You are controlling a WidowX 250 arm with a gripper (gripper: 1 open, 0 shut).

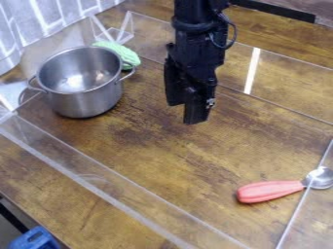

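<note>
A black robot arm reaches down from the top centre, its gripper (185,105) hanging over the wooden table right of a steel pot (76,88). I cannot tell whether the gripper is open or shut; nothing held is visible. A spoon with a red handle (268,192) lies at the front right.
A pale green object (117,53) lies behind the pot. Something blue (37,241) sits at the lower left corner. The middle and front of the wooden table (156,185) are otherwise clear.
</note>
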